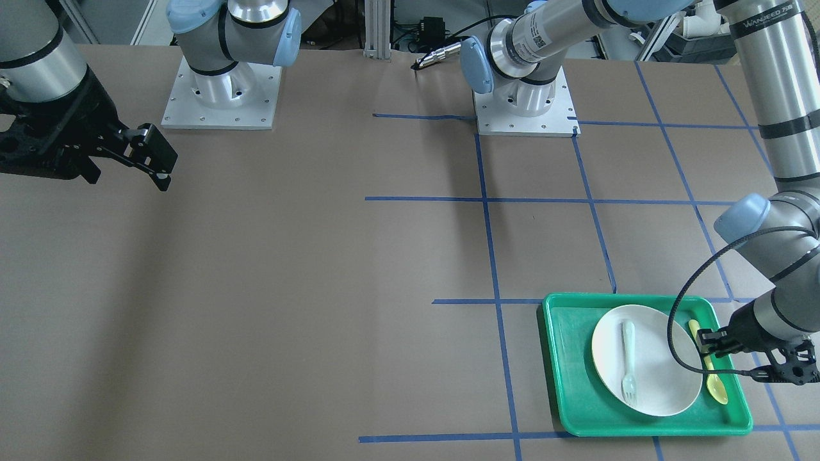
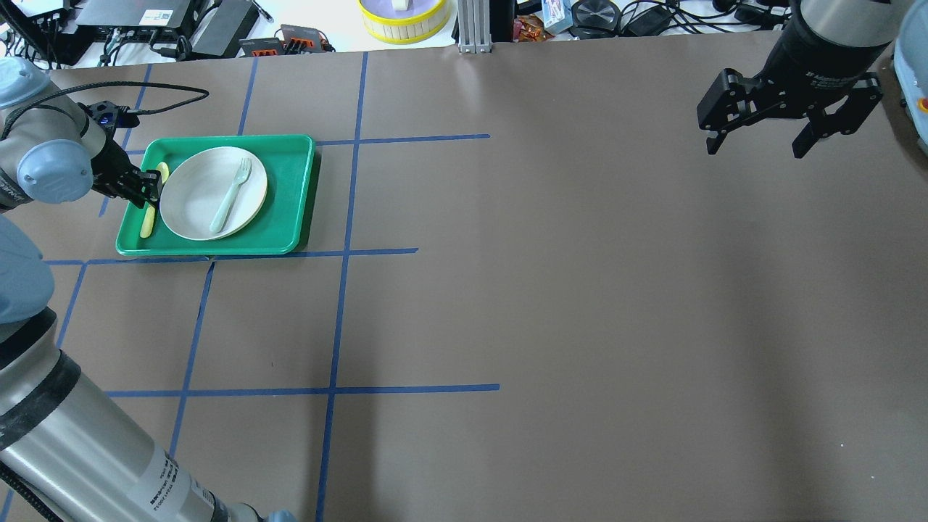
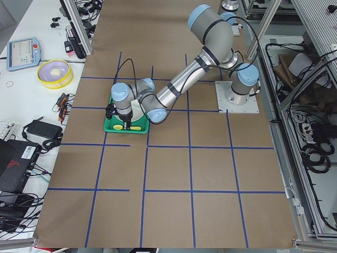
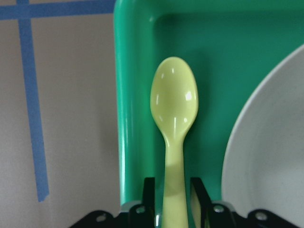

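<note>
A pale yellow spoon (image 4: 174,104) lies in a green tray (image 4: 128,95), between the tray wall and a white plate (image 4: 270,156). My gripper is down over the spoon's handle, its two fingers open, one on each side of it and apart from it as far as shows. In the front view the gripper is over the tray's right side, and the spoon (image 1: 716,388) is partly hidden by it. A pale fork (image 1: 628,361) lies on the plate.
Bare tabletop (image 2: 609,278) with blue tape lines fills the middle. A second arm's black gripper (image 1: 131,153) hangs at the other side, far from the tray. A yellow-rimmed round container (image 3: 54,81) stands on the side bench.
</note>
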